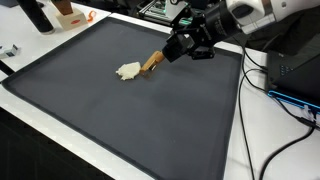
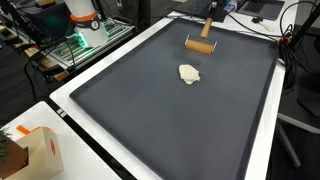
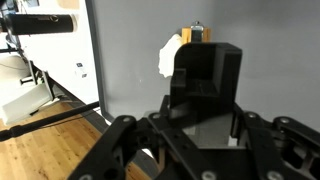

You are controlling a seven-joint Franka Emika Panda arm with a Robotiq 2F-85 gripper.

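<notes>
A wooden roller [image 2: 200, 46] with a wooden handle [image 2: 207, 29] lies low over the dark board, tilted up toward the arm in exterior view 1. My gripper [image 1: 171, 46] is shut on the handle's upper end. A flat, irregular white piece like dough [image 2: 189, 74] rests on the board beside the roller; exterior view 2 shows a clear gap between them. Dark fingers [image 3: 205, 75] cover most of the handle in the wrist view, with the roller's wood [image 3: 196, 33] showing beyond them and the white piece [image 3: 170, 56] partly visible alongside. Whether the roller touches the board is hard to tell.
The dark board [image 1: 130, 115] is otherwise bare, with wide free room on its near side. A white table edge surrounds it. Cables [image 1: 243, 125] and a dark device [image 1: 298, 82] lie on the right; small items stand at the far left corner.
</notes>
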